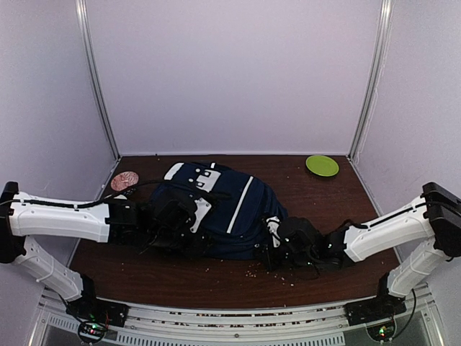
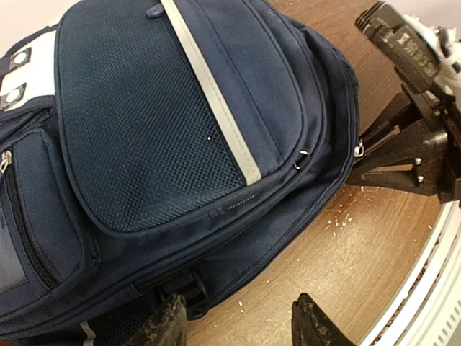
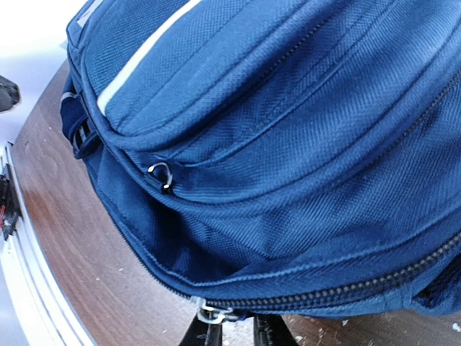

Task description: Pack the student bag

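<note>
A navy backpack (image 1: 234, 205) with white straps and reflective strips lies on the dark wooden table, filling much of both wrist views. My left gripper is open over the bag's near side, by a black buckle (image 2: 180, 295). My right gripper is at the bag's lower edge, at a zipper pull on the long zipper; in the left wrist view its fingers reach that same edge. Whether they are closed on the pull is unclear.
A green plate (image 1: 322, 165) lies at the back right and a pink patterned round item (image 1: 124, 180) at the back left. Bare table (image 1: 338, 202) shows to the right and along the front. Small crumbs lie near the front centre.
</note>
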